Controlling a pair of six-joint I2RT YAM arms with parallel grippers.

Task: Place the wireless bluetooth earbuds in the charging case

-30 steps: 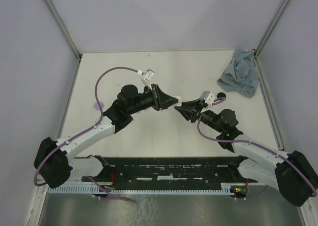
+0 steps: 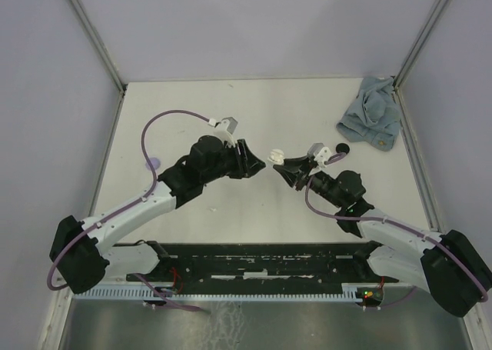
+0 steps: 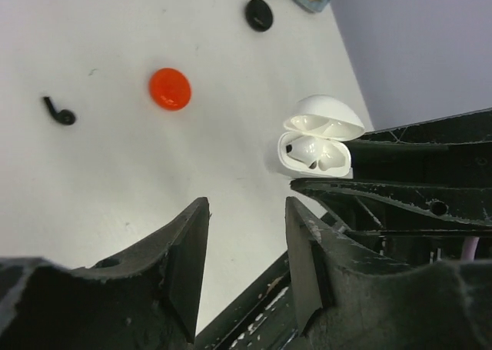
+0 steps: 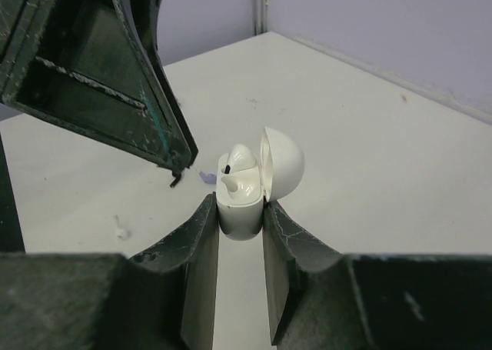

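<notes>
My right gripper is shut on the white charging case, held upright above the table. Its lid stands open, and the left wrist view shows a white earbud inside one side of it; the right wrist view also shows white shapes in the case. My left gripper hangs just left of the case, apart from it, its fingertips parted with nothing visible between them.
A red disc, a dark earbud-like piece and a black round object lie on the table. A light blue cloth lies at the back right. The table's middle is largely clear.
My left gripper has drawn back to the left, from at the case to a short gap away from it. The right gripper with the case has moved very little.
</notes>
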